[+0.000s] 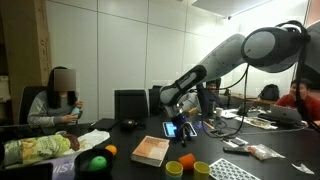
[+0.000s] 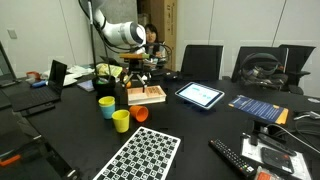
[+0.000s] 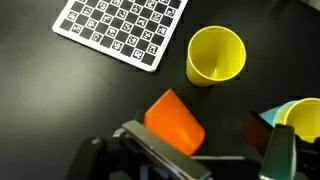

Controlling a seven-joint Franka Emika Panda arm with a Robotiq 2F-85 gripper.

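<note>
My gripper stands open in the wrist view, with nothing between its fingers. An orange cup lies on its side by the left finger, partly covered by it. Above it is an upright yellow cup; a second yellow cup, with a blue cup at its side, is cut by the right edge. In exterior view 1 the gripper hangs over the table behind the orange cup and yellow cup, apart from them.
A flat box, a tablet, a keyboard and a white perforated sheet lie on the dark table. A green object sits in a black bowl near a patterned cloth. Bare tabletop shows right of the sheet.
</note>
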